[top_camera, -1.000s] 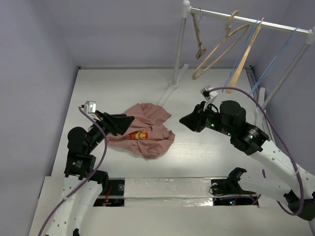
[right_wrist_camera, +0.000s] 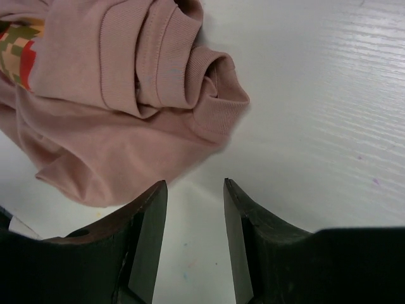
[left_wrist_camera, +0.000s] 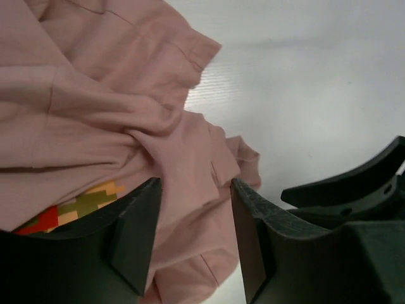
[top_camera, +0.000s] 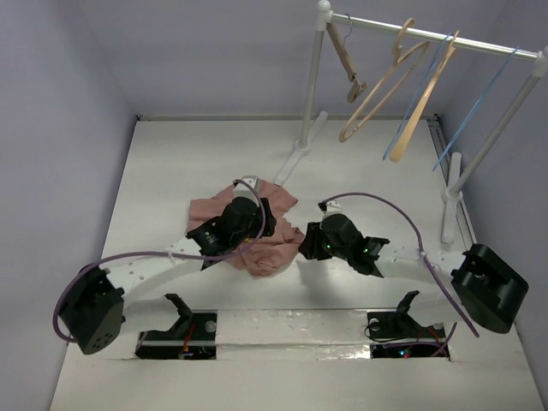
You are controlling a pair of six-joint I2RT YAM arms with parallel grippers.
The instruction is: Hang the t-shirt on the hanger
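A crumpled pink t shirt [top_camera: 272,253] lies on the white table, its red, yellow and green print [left_wrist_camera: 82,207] partly showing. Over the shirt's middle stands my left gripper [top_camera: 267,224]; in the left wrist view its fingers [left_wrist_camera: 147,215] are apart, with shirt fabric below and between them. My right gripper [top_camera: 310,243] is open beside the shirt's right edge, and bare table shows between its fingertips in the right wrist view. Several hangers hang from the rack, among them a wooden one [top_camera: 385,92] and a light wooden one [top_camera: 421,103].
The white rack's rail [top_camera: 479,44] crosses the back right, with its feet [top_camera: 295,158] on the table. Blue hangers [top_camera: 479,103] hang there too. Free table lies between the shirt and the right rack foot. The two grippers are close to each other.
My left gripper has moved right, over the shirt. The right gripper has come left and toward the front, to the shirt's edge. The hangers have swung slightly. The shirt looks much the same.
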